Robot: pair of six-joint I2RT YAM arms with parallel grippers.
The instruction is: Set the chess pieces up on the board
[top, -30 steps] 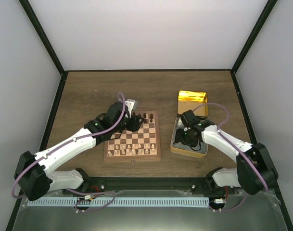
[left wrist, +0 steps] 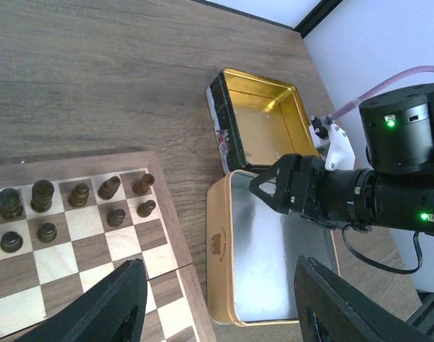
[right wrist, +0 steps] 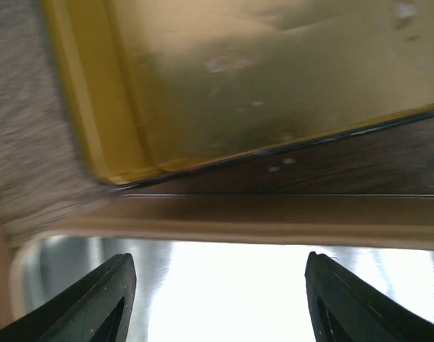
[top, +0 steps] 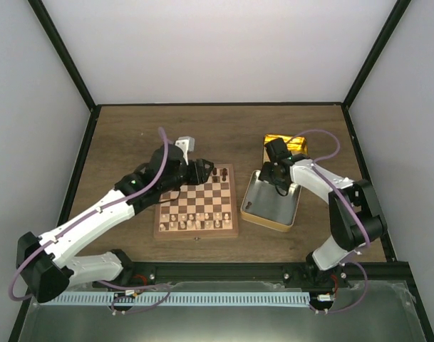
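Observation:
The chessboard [top: 197, 231] carries several light pieces along its near side and several dark pieces [left wrist: 42, 197] at the far side. My left gripper [top: 205, 169] hangs over the board's far part, its two fingers [left wrist: 111, 308] apart with nothing visible between. My right gripper [top: 265, 175] is over the far edge of the metal tray [left wrist: 266, 249], fingers apart, nothing seen between them. A small dark piece [top: 249, 205] lies in the tray's left part in the top view.
A gold-lined box [left wrist: 263, 114] stands open behind the tray, partly under the right arm. Bare wooden table [top: 124, 135] is free at the back left.
My right arm has moved toward the back, from over the tray's middle to its far edge. My left arm has shifted slightly back and up, and the tray has shifted left since about a second ago.

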